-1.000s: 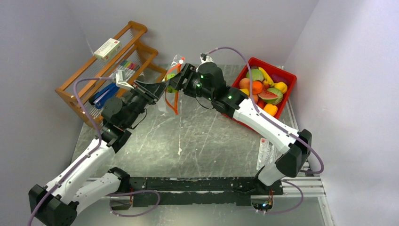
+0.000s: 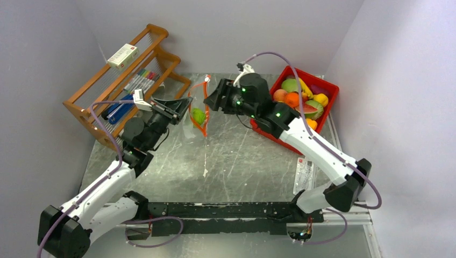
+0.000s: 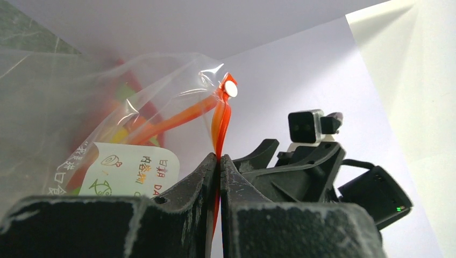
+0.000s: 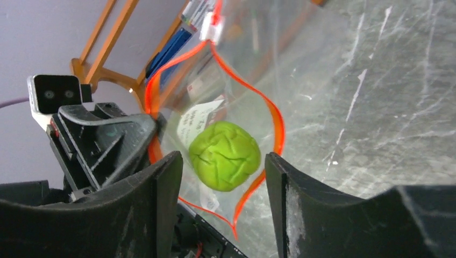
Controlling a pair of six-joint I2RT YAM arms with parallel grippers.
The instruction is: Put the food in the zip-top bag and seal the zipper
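Note:
A clear zip top bag with an orange zipper edge hangs upright over the table. My left gripper is shut on one side of its orange rim. The mouth gapes in the right wrist view, the orange strips bowed apart. Inside the bag sits a green lettuce-like ball. My right gripper is part open in front of the mouth, with nothing seen gripped between its fingers. A white slider shows at the far end of the zipper.
On the right, a red basket holds several fruits and vegetables. A wooden rack with pens and a small box stands at the back left. The front table is mostly clear.
My right gripper has drawn back to the right, away from the bag's mouth. The green ball has gone from beside the right fingers to lower in the bag. The left arm has shifted slightly.

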